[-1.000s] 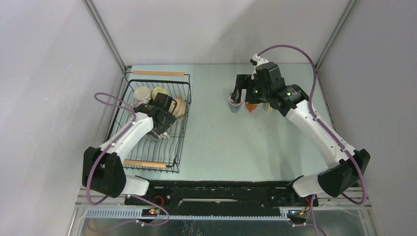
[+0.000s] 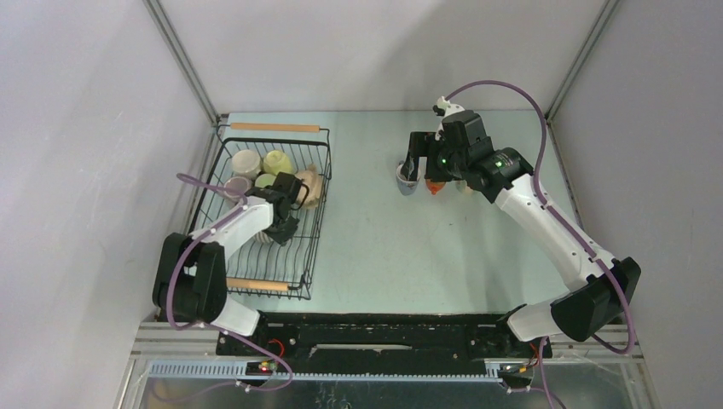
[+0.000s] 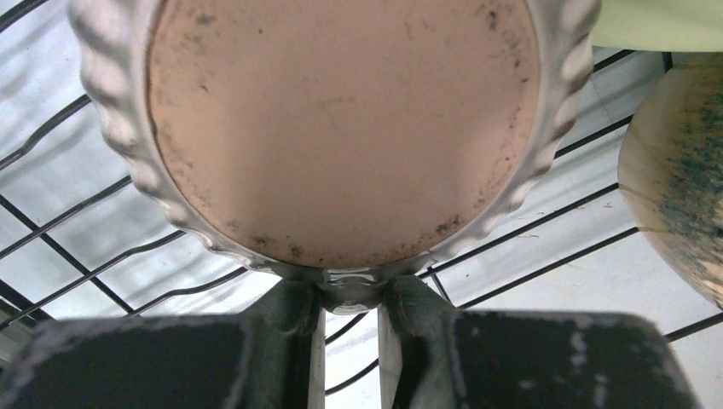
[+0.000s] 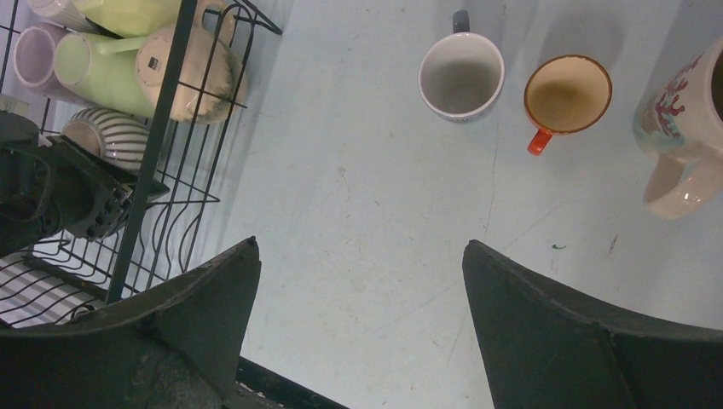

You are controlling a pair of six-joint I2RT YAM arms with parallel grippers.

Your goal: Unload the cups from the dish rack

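A striped cup [image 4: 126,139] lies in the wire dish rack [image 2: 309,256], its brown base [image 3: 345,128] facing the left wrist camera. The left gripper has its two fingers close together on either side of this cup's handle [image 3: 351,291], seemingly touching it. Behind it in the rack are a white cup [image 2: 246,163], a yellow-green cup [image 2: 277,163], a pinkish cup [image 4: 38,55], a green cup [image 4: 77,68] and a tan cup [image 4: 183,77]. My right gripper hangs open over the table, empty.
On the table [image 2: 384,256] stand a grey-white cup [image 4: 461,81], an orange-rimmed cup [image 4: 567,95] and a large patterned mug [image 4: 686,119], near the right gripper. Between rack and front edge, the table's middle is bare.
The left arm has shifted right and slightly toward the front, its gripper lower over the striped cup. More of the green cup behind it shows. The right arm has barely moved.
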